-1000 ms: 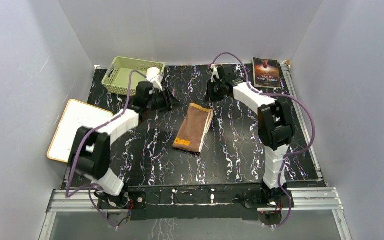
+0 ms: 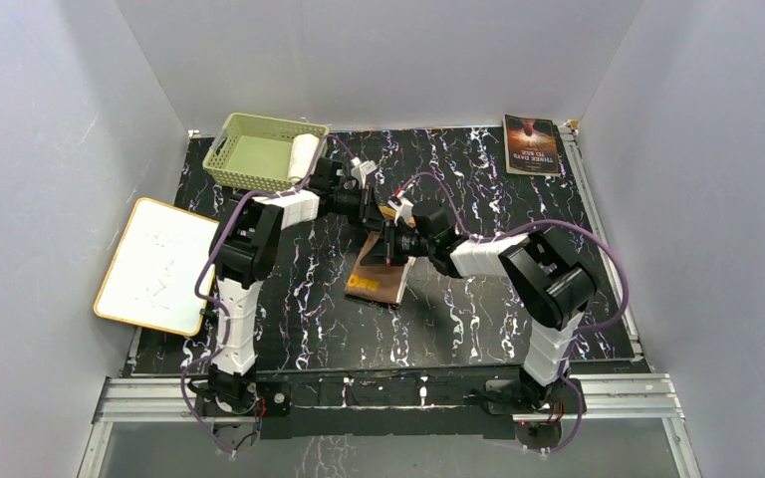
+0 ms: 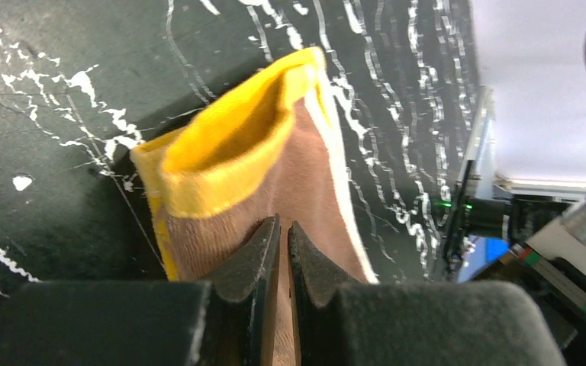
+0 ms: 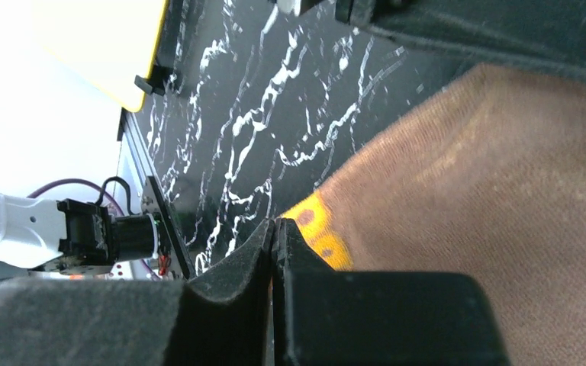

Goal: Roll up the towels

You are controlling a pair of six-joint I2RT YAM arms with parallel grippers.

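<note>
A folded brown towel [image 2: 375, 284] with yellow trim and lettering lies on the black marble table. In the left wrist view, my left gripper is shut on the towel [image 3: 320, 175] near its far yellow-edged end, where a fold stands raised. My right gripper [image 2: 390, 257] is over the middle of the towel in the top view; in the right wrist view its fingertips [image 4: 263, 244] are shut beside the yellow lettering, with nothing visible between them. Part of the towel is hidden under both grippers in the top view.
A green basket [image 2: 249, 149] with a white rolled towel [image 2: 304, 154] stands at the back left. A whiteboard [image 2: 154, 264] lies at the left, a book [image 2: 530, 144] at the back right. The front and right of the table are clear.
Both arms have closed in on the towel: the left moved right and down onto its far end, the right came toward the front and left over its middle. The far end is now gripped and raised.
</note>
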